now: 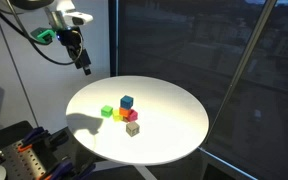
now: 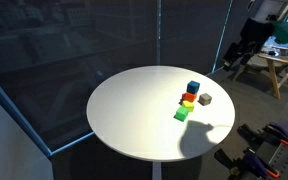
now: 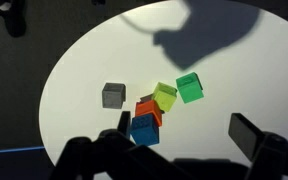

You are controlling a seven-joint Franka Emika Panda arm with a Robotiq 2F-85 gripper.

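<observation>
My gripper (image 1: 84,66) hangs high above the left side of the white round table, clear of every block. Its fingers are wide open in the wrist view, the gap between the fingers empty. Below lies a cluster of small blocks: a green block (image 3: 189,87), a yellow block (image 3: 164,96), an orange-red block (image 3: 149,110) and a blue block (image 3: 144,130). The blue block (image 1: 127,102) appears raised on others, with a pinkish-red block (image 1: 131,116) low beside the orange one. Apart from the cluster stands a grey-brown block (image 1: 132,129).
Most of the white table (image 2: 134,110) is bare, especially away from the arm. A curved edge bounds it, with dark floor beyond. The arm's shadow falls across the tabletop near the green block. A wooden chair (image 2: 274,70) stands behind at the right in the second exterior view.
</observation>
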